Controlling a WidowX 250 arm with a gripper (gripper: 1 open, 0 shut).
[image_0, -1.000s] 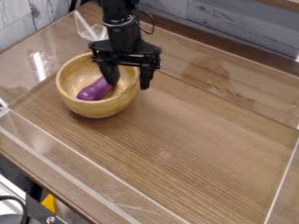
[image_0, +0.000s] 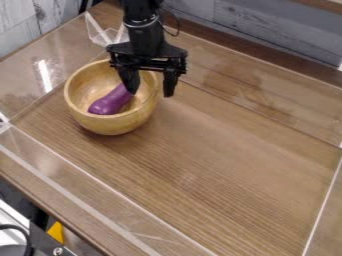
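Note:
A tan wooden bowl (image_0: 124, 119) sits on the left of the table, with a purple eggplant (image_0: 111, 101) lying inside it. My black gripper (image_0: 144, 78) hangs over the bowl's back right part, above and right of the eggplant, its fingers open. Nothing shows held between them.
The wooden table (image_0: 227, 170) is bare across the middle, front and right. A pale wall (image_0: 267, 30) runs along the back. A yellow object (image_0: 55, 231) shows below the table's front left edge.
The gripper has risen slightly, uncovering more of the eggplant, which stays in the bowl.

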